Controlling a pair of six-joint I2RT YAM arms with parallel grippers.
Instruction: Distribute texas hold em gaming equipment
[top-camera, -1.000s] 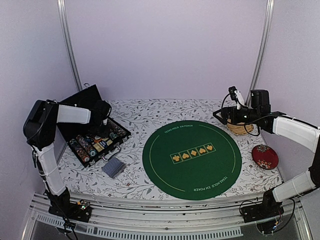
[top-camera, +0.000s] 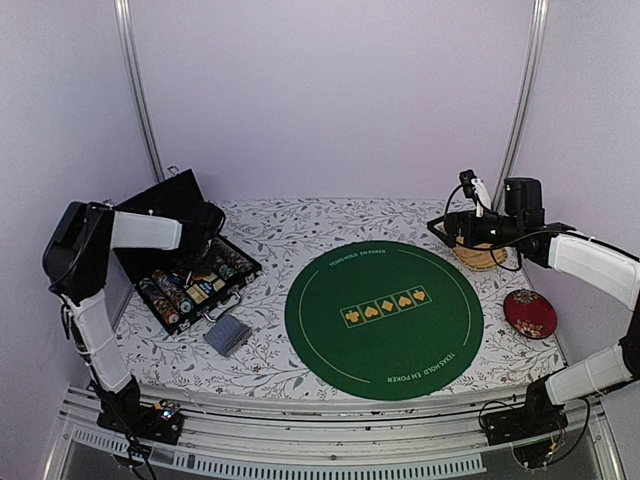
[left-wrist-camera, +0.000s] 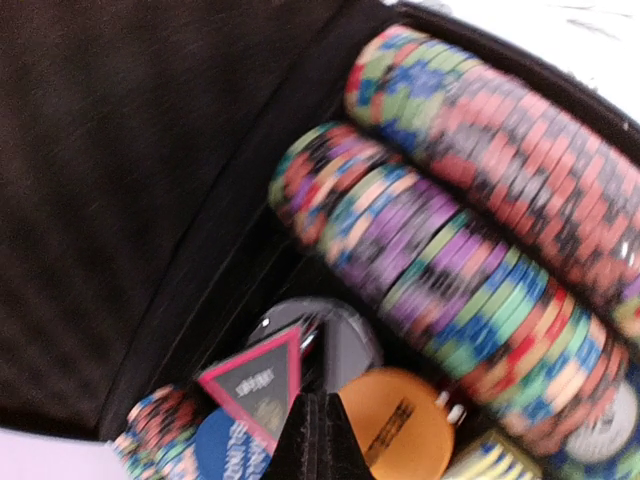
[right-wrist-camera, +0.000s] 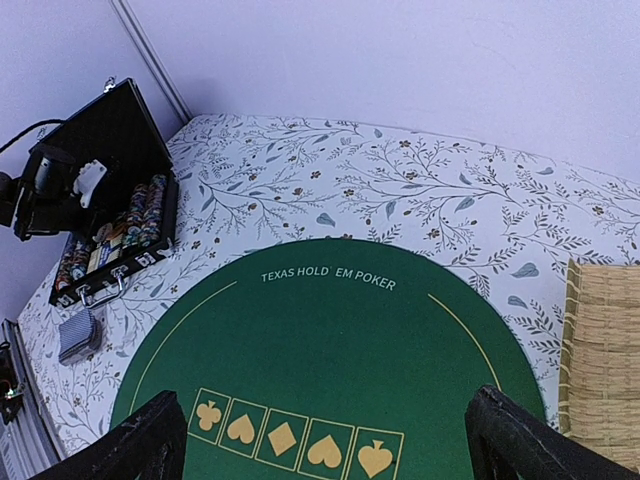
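An open black case (top-camera: 140, 190) of poker chips stands at the left. My left gripper is down inside it, shut, with nothing visible held, over the round markers: an orange disc (left-wrist-camera: 400, 440), a pink-edged triangle (left-wrist-camera: 245, 375) and a blue disc (left-wrist-camera: 220, 450). Chip rows (left-wrist-camera: 480, 310) lie beside them. A card deck (top-camera: 226, 335) rests in front of the case. My right gripper (top-camera: 450, 228) hovers open at the right, above the green poker mat's edge region. The mat (top-camera: 385, 340) is bare.
A red patterned round object (top-camera: 530, 312) lies right of the mat, and a woven mat (right-wrist-camera: 610, 340) behind it. The back of the patterned table is clear. Walls bound both sides.
My left arm has shifted very slightly in the case. Its gripper closed over the round markers there but caught none of them. The right arm is almost unchanged.
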